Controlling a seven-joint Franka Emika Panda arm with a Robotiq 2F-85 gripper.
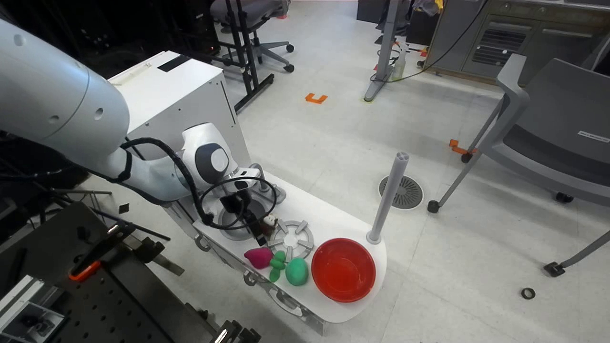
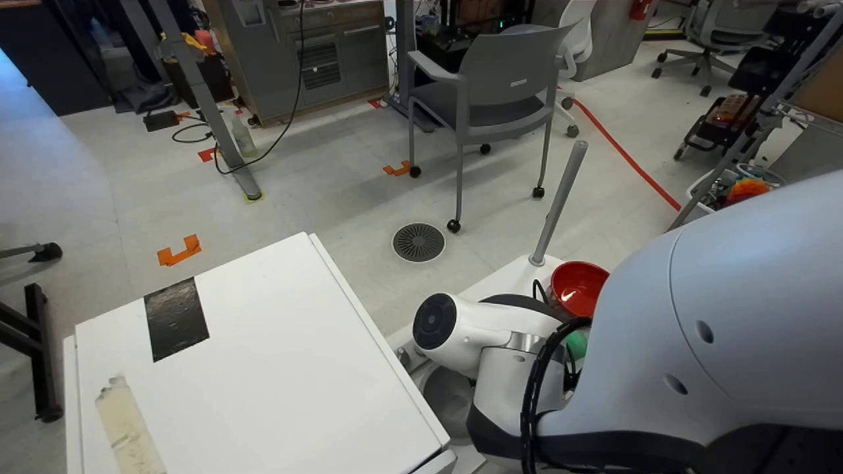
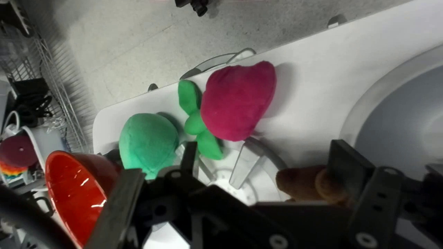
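My gripper stands open over the counter, its two fingers wide apart in the wrist view. A brown plush toy lies close against the right-hand finger, partly hidden by it; whether they touch I cannot tell. A magenta plush rests beyond the fingertips near the counter's edge. Touching it is a small green plush piece with leaf-like ends. The rounder mint-green plush sits beside that. To the left in the wrist view is a red bowl, which looks empty in exterior view 1.
A grey burner grate lies between the gripper and the bowl. The grey sink basin is under the arm. An upright grey post rises behind the bowl, and a white cabinet flanks the arm.
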